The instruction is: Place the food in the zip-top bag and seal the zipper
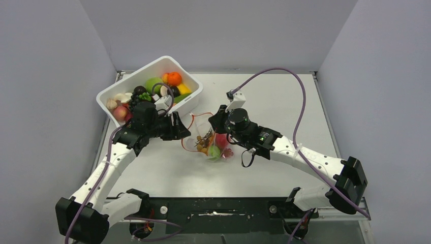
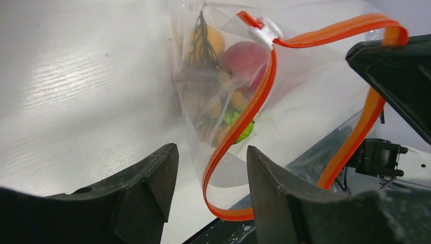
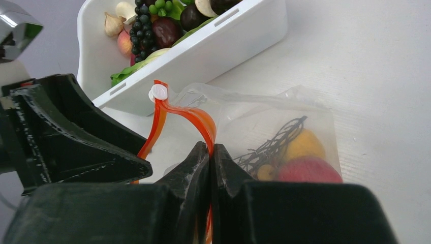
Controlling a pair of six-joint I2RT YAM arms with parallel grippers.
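A clear zip bag with an orange zipper rim stands open near the table's middle. Through its film show a yellow fruit, a red fruit, a green vegetable and small brownish pieces. My right gripper is shut on the orange rim on one side of the mouth. Opposite it my left gripper is open, its fingers apart beside the mouth; the orange rim passes between and beyond the fingertips without being pinched. A white slider sits at one corner of the rim.
A white bin full of fruit and vegetables stands at the back left, close to my left arm. The table is bare at the back right and along the front.
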